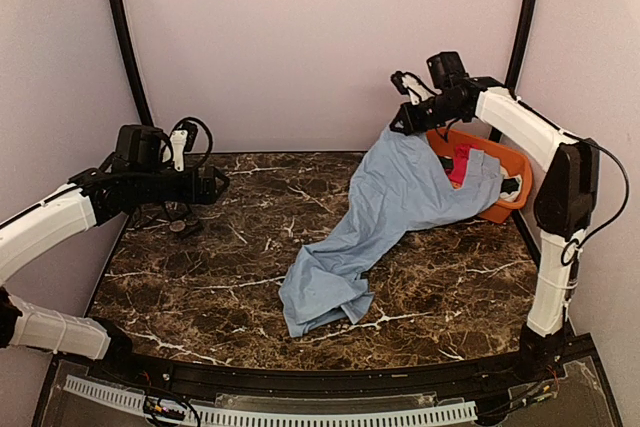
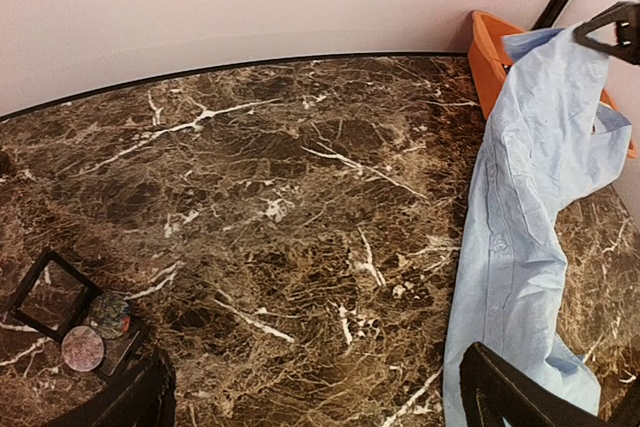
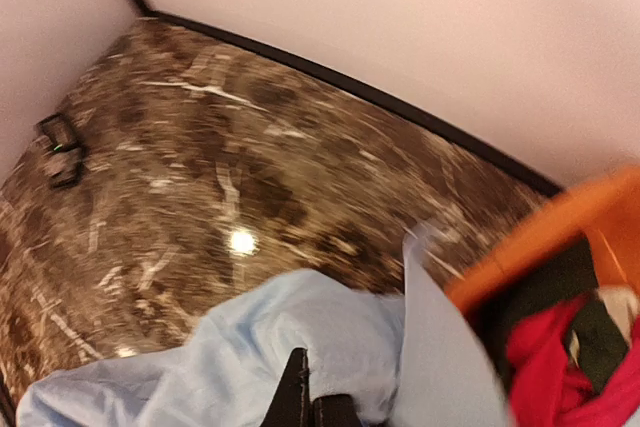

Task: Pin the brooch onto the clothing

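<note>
A light blue shirt [image 1: 385,192] stretches from the orange basket down to the front middle of the table, its upper end lifted. My right gripper is shut on the shirt's cloth, raised near the basket's left rim. On the table's left side lie an open black case [image 2: 55,292] and, against it, round pieces, one a pinkish disc [image 2: 83,348]; whether one is the brooch cannot be told. Above that left area my left gripper stands open, its fingers wide apart with nothing between them.
The orange basket [image 1: 520,172] at the back right holds red, dark and pale clothes, and part of the shirt still drapes over its rim. Bare marble tabletop [image 1: 280,202] lies between the case and the shirt.
</note>
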